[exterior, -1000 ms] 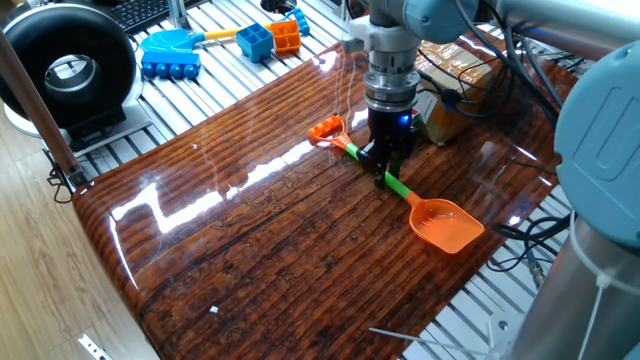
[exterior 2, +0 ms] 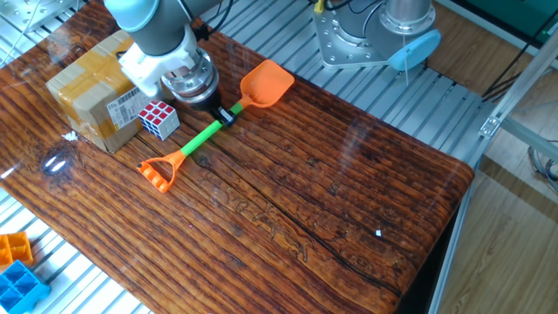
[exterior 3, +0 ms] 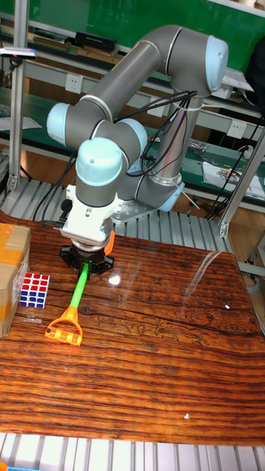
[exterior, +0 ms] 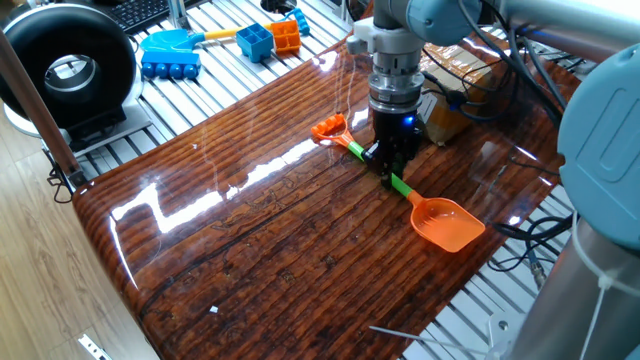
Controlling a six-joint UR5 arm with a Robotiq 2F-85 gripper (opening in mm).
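Observation:
A toy shovel with an orange scoop (exterior: 447, 224), a green shaft (exterior 2: 202, 138) and an orange D-shaped handle (exterior 3: 65, 327) lies across the wooden table. My black gripper (exterior: 383, 172) points down at the shaft's middle in exterior view 1, hiding part of the green. From exterior view 2, the gripper (exterior 2: 226, 116) is low over the shaft, nearer the scoop than the handle. In exterior view 3 the gripper (exterior 3: 86, 267) straddles the shaft, and most of the scoop is hidden behind it. Whether the fingers press on the shaft cannot be made out.
A Rubik's cube (exterior 2: 159, 119) stands close beside the shovel, against a taped cardboard box (exterior 2: 103, 92). Blue and orange toy blocks (exterior: 270, 40) and a blue shovel (exterior: 172, 41) lie off the table on the slatted surface. Much of the tabletop (exterior 2: 340, 192) is free.
Over the last second my gripper has shifted slightly right and the shovel's handle has moved a little the same way in exterior view 1. Since about a second ago, little visibly differs.

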